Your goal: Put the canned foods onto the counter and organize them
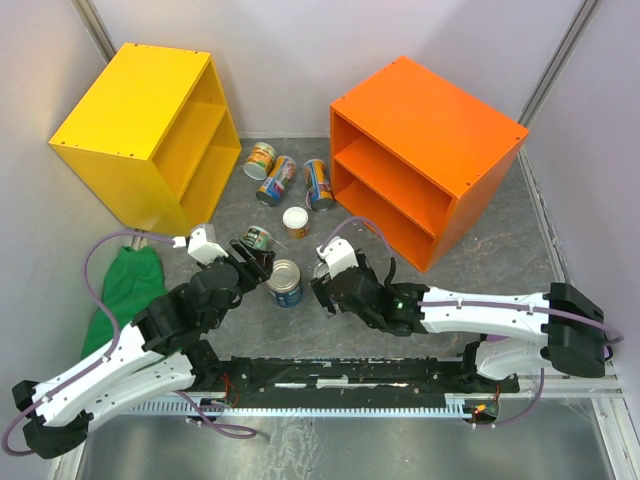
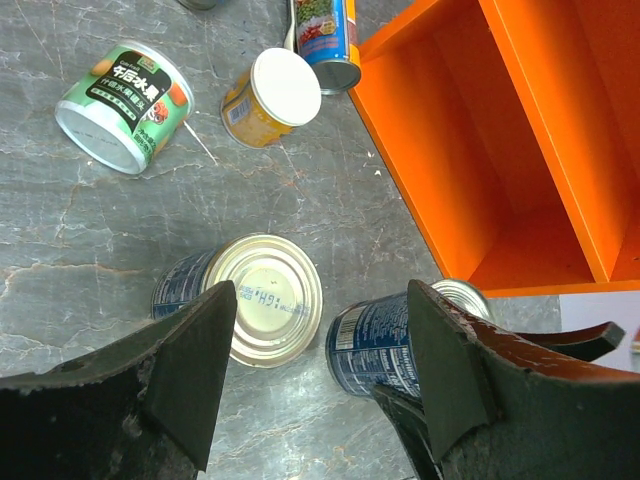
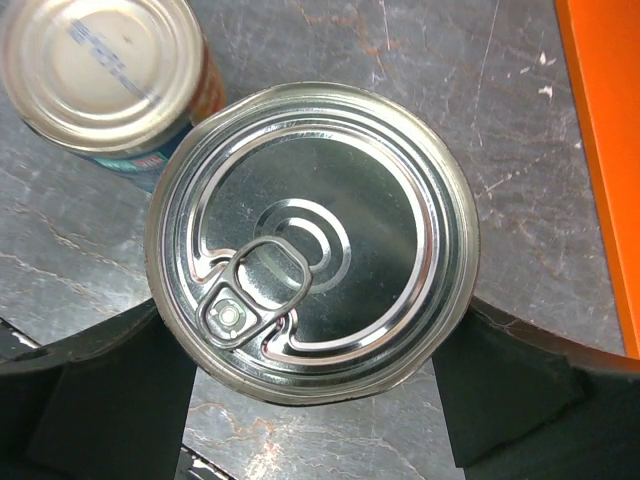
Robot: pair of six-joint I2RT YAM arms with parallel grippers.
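A dark blue can with a plain metal lid (image 2: 265, 300) stands near the counter's middle. Over it my left gripper is part open, its fingers apart and nothing gripped. A second blue can with a pull-tab lid (image 3: 315, 240) fills the space between the fingers of my right gripper; the lid hides the fingertips, so whether they press on it cannot be told. To its upper left in the right wrist view is the plain-lidded can. A green fruit can (image 2: 125, 107) lies on its side, and a small yellow can with white lid (image 2: 285, 88) stands beyond.
Several cans (image 1: 277, 180) lie at the back between the yellow shelf (image 1: 140, 130) and the orange shelf (image 1: 430, 130). A green cloth (image 1: 125, 290) lies at the left. Grey counter (image 1: 470, 280) is bare in front of the orange shelf.
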